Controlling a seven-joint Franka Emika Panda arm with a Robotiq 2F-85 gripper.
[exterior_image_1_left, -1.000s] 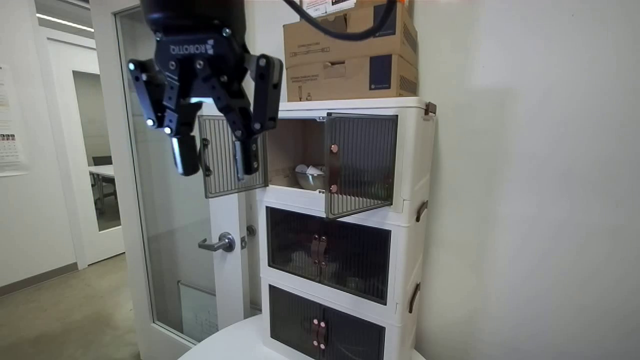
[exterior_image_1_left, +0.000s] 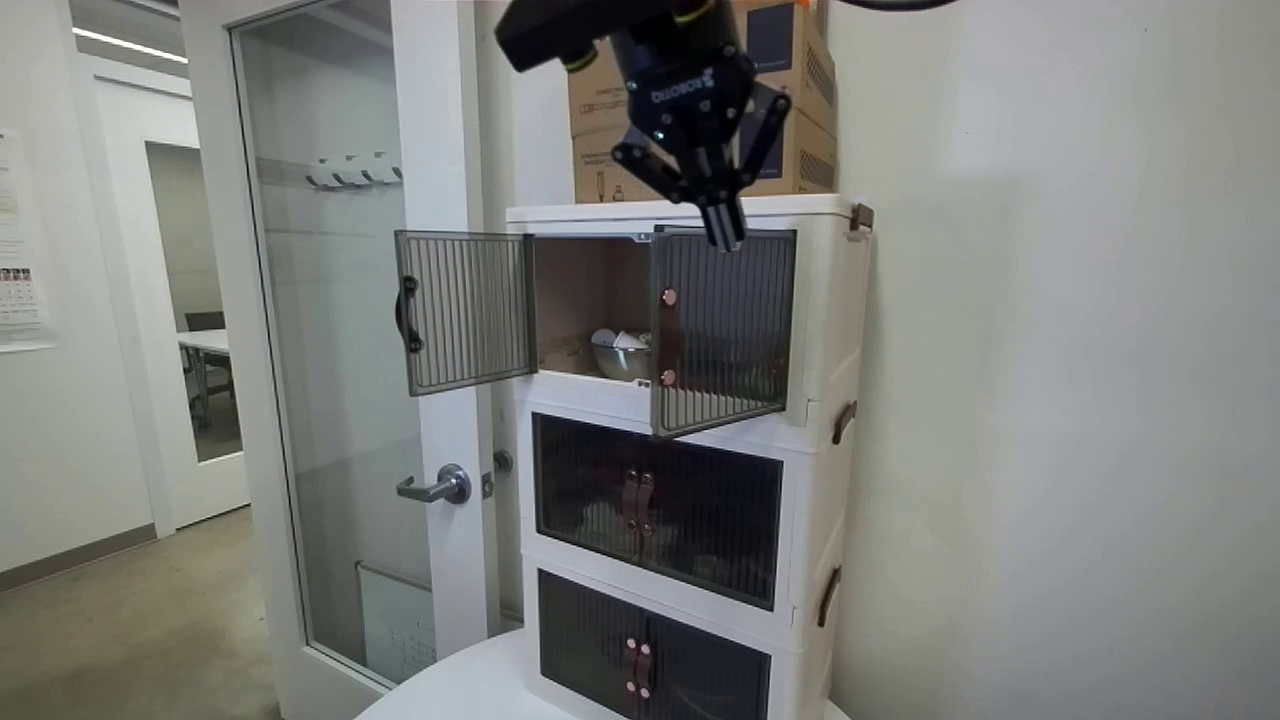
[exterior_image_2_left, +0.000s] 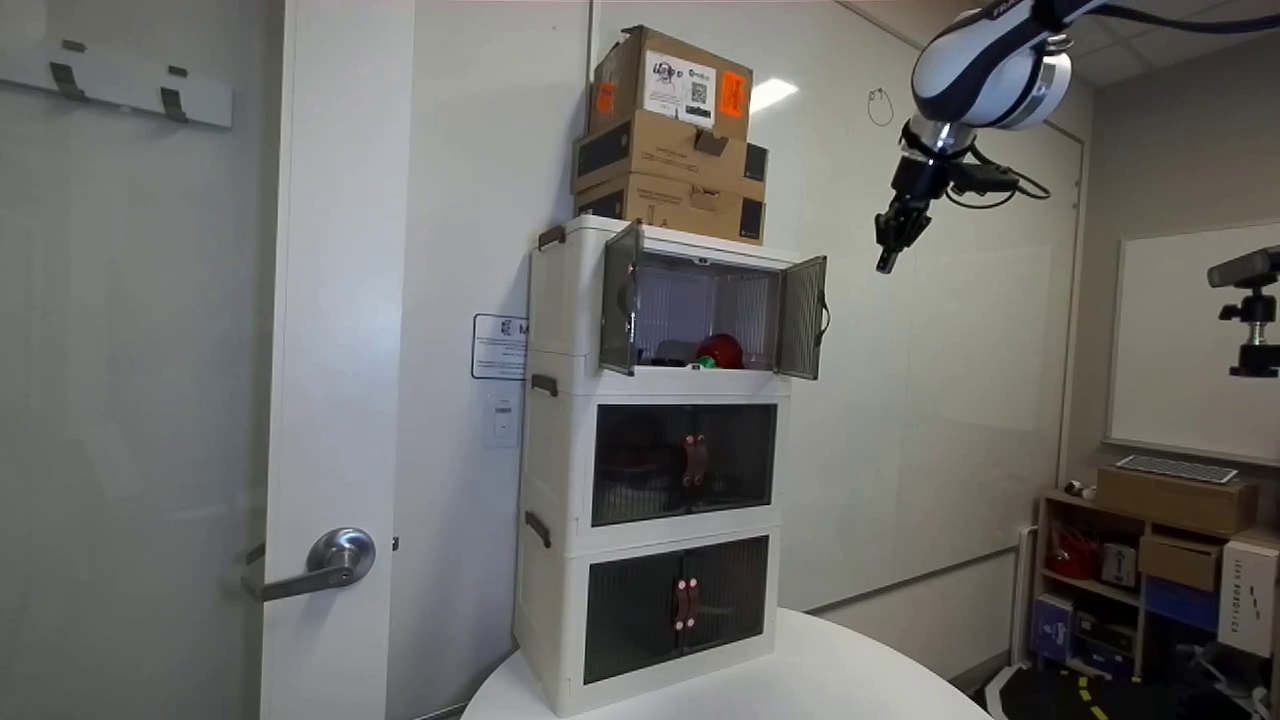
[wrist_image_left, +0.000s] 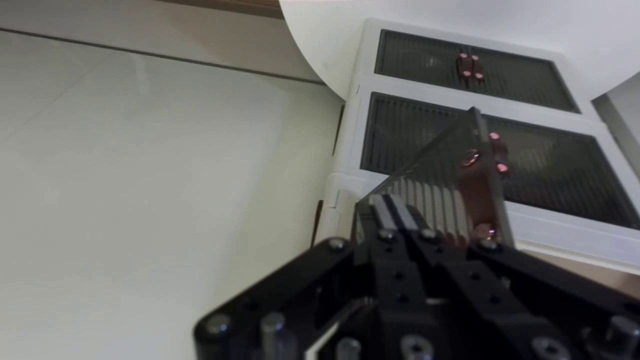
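Observation:
My gripper (exterior_image_1_left: 725, 226) is shut, and nothing shows between its fingers; in the wrist view its pads (wrist_image_left: 380, 210) lie side by side. In exterior view 1 it overlaps the upper edge of the ribbed right door (exterior_image_1_left: 727, 330) of the white cabinet's top compartment. Exterior view 2 shows the gripper (exterior_image_2_left: 885, 262) in the air, apart from the open door (exterior_image_2_left: 801, 318) on that side. The other top door (exterior_image_1_left: 468, 314) also stands open. Inside sit a metal bowl (exterior_image_1_left: 624, 360) with white things in it and a red round object (exterior_image_2_left: 721, 349).
Two lower compartments, with dark doors (exterior_image_1_left: 654, 510) closed, make up the rest of the cabinet stack on a round white table (exterior_image_2_left: 828, 672). Cardboard boxes (exterior_image_2_left: 672, 150) are piled on top. A glass-paned room door (exterior_image_1_left: 330, 336) stands left of the cabinet in exterior view 1.
The gripper has moved right in exterior view 1, appears smaller, and has gone from open to shut. Both top cabinet doors look unmoved.

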